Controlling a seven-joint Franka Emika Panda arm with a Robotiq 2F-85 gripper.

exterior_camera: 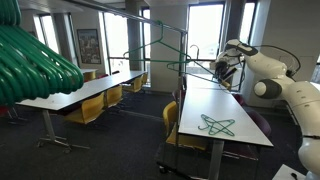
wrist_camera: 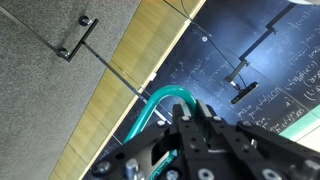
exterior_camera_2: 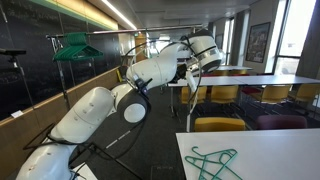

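Note:
My gripper (exterior_camera: 221, 71) is raised above the far part of the right-hand table, shut on a green hanger. In the wrist view, the held hanger's (wrist_camera: 170, 91) curved green end loops out from between the dark fingers; the rest is hidden or out of frame. Exterior view 1 shows thin green lines running left from the gripper toward the rack, and whether they touch it I cannot tell. Another green hanger (exterior_camera: 157, 42) hangs from the rack's top bar (exterior_camera: 115, 11). Two overlapping green hangers (exterior_camera_2: 211, 162) lie on the white table (exterior_camera_2: 265, 148).
Many green hangers (exterior_camera: 35, 70) crowd the near left of exterior view 1. The rack's thin upright (exterior_camera: 181, 100) stands before the table. Chairs (exterior_camera: 171, 116) line the tables, and a blackboard (exterior_camera_2: 40, 40) covers the left wall. Most of the white tabletop is bare.

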